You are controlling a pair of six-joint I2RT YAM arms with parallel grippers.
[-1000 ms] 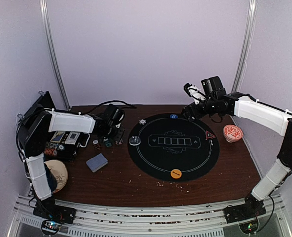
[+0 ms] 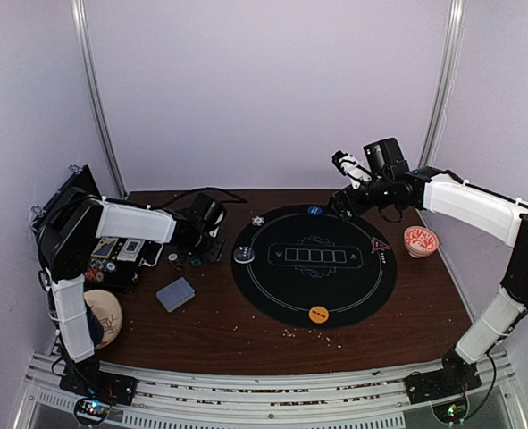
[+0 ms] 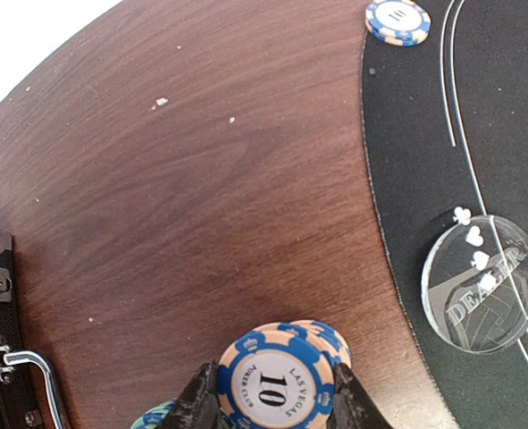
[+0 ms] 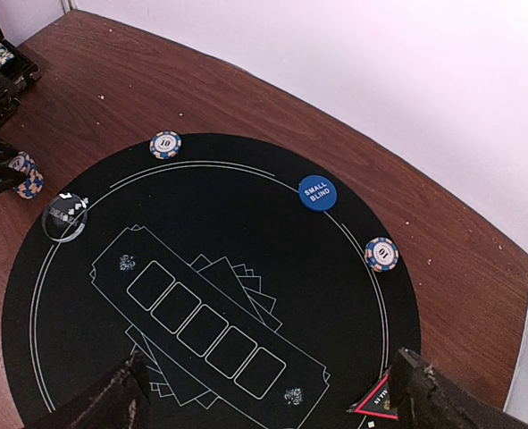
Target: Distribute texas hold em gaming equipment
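Note:
My left gripper is shut on a blue-and-white 10 chip, with more like it just behind, on the wood left of the mat. A clear dealer button and a 10 chip lie on the mat. The right wrist view shows a small blind disc, another 10 chip and a red triangle. My right gripper hangs open over the mat's back right, nothing between its fingers.
The chip case, a card deck and a round wooden piece are at left. An orange disc lies on the mat; a red bowl stands right. The front wood is largely clear.
My left arm has shifted very slightly at the chips left of the mat. The right arm has not moved.

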